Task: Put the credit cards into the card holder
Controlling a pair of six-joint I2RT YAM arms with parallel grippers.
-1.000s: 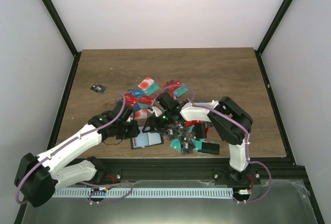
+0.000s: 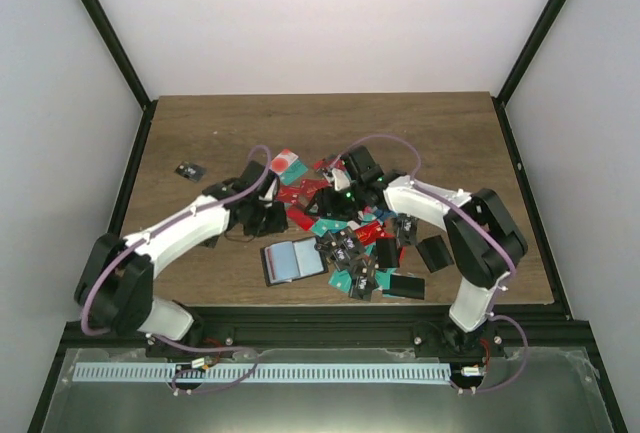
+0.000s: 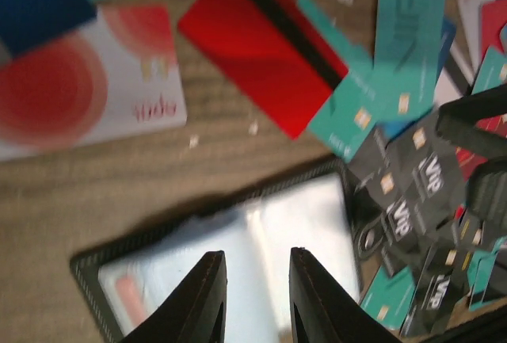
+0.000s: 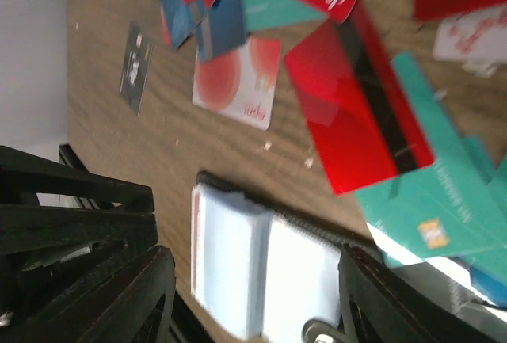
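Observation:
An open card holder [image 2: 295,260] lies near the table's front edge, with pale sleeves in a dark cover. In the left wrist view the holder [image 3: 313,232] is below my left gripper, whose fingers are part open with no card visible between them. My right gripper is wide open and empty, with the holder [image 4: 301,268] showing between its fingers. Beyond the holder lie a red card with a black stripe [image 3: 253,42] and a white-and-red card [image 3: 146,78]. Teal cards [image 4: 444,200] and black VIP cards [image 3: 416,181] lie to the right.
A heap of overlapping cards [image 2: 375,263] spreads right of the holder. One black card [image 2: 190,170] lies alone at the far left. My two grippers stand close together over the table's middle. The back of the table [image 2: 330,118] is bare.
The left gripper has moved away from the front edge and slightly right. My right gripper has shifted right and back, off the holder, which lies slightly farther right than a second ago.

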